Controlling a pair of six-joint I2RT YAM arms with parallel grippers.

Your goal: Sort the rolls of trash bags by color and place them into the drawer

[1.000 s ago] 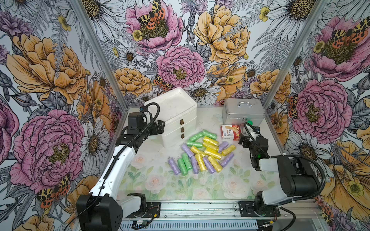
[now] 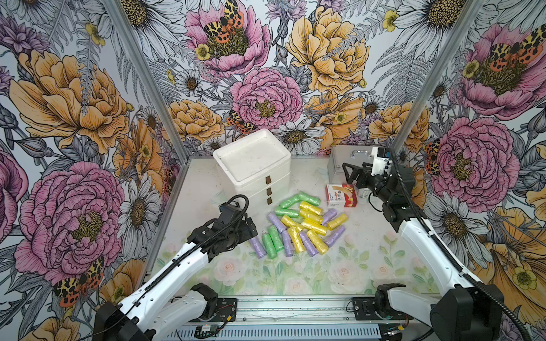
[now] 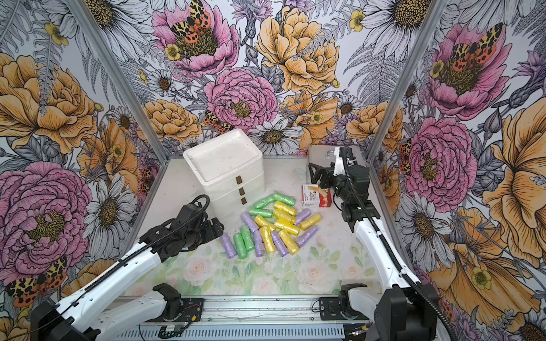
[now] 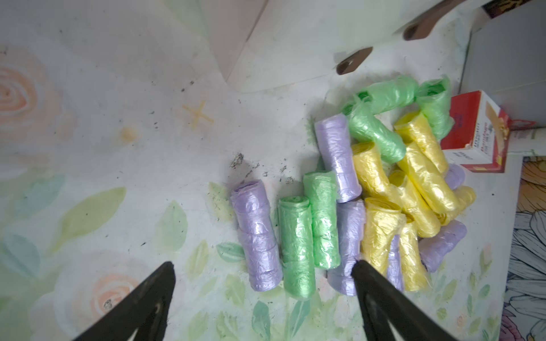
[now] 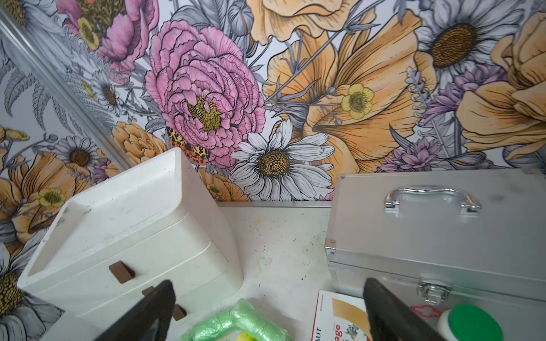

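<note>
A heap of rolls in green (image 4: pixel 296 247), yellow (image 4: pixel 426 183) and lilac (image 4: pixel 255 236) lies mid-table. Behind it, left of centre, stands the white three-tier drawer unit (image 2: pixel 250 156), its tiers shut, with small brown pulls. My left gripper hovers over the left end of the heap, open and empty, a lilac and a green roll below between its fingertips. My right gripper is raised at the right, facing the back wall near the steel case, open with nothing held.
A steel case (image 5: pixel 435 221) stands at the back right, with a red-and-white box (image 3: pixel 316 195) and a green-lidded container (image 5: pixel 473 324) before it. The table's left part and front strip are mostly clear.
My left arm has swung down and forward toward the rolls from beside the drawer unit. My right arm has risen and reached out toward the left. The rolls appear unmoved.
</note>
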